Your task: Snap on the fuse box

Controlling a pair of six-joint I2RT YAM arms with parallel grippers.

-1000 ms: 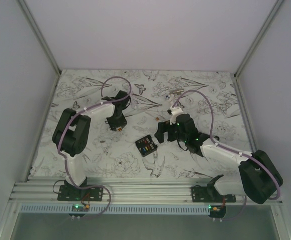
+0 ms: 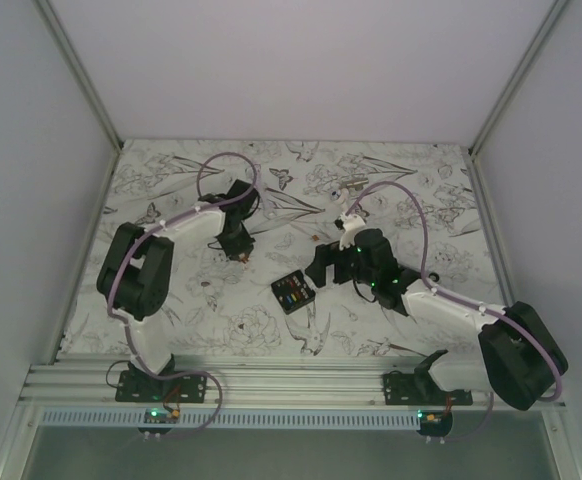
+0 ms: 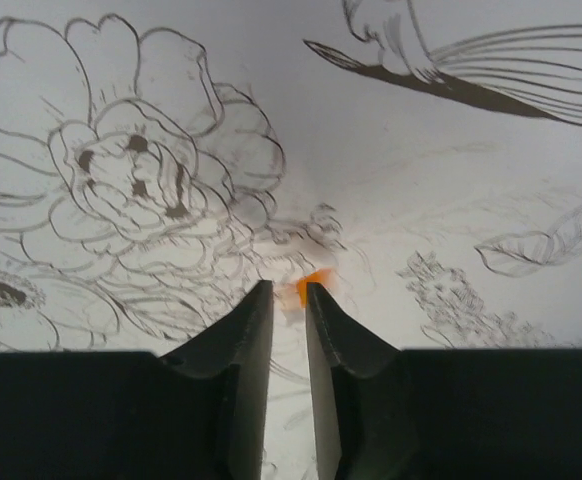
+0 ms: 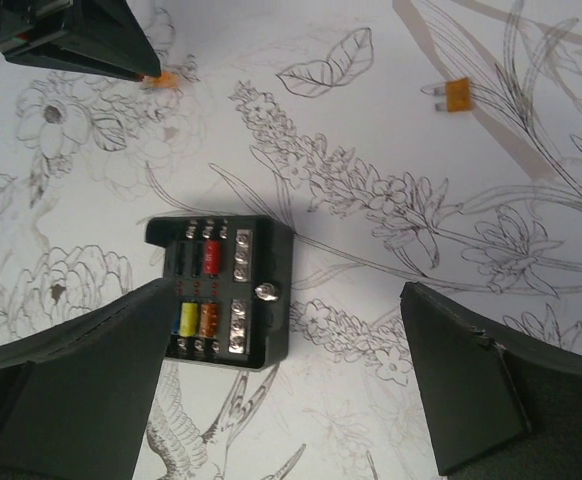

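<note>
In the left wrist view my left gripper is shut on a small orange fuse (image 3: 313, 280), low over the patterned table. The fuse box (image 2: 292, 291), a black tray with coloured fuses and metal contacts, lies at the middle front of the table; in the right wrist view it (image 4: 261, 260) sits below and between the fingers of my right gripper (image 2: 326, 262), which stands open above and right of it. Another orange fuse (image 4: 457, 95) lies on the table at the upper right of the right wrist view.
Small loose items (image 2: 351, 187) lie at the back right of the table. A dark round item (image 2: 433, 278) sits beside the right arm. The area in front of the left gripper, left of the fuse box, is clear.
The left arm's body has shifted slightly left, with its gripper staying about in place. The right arm has barely moved.
</note>
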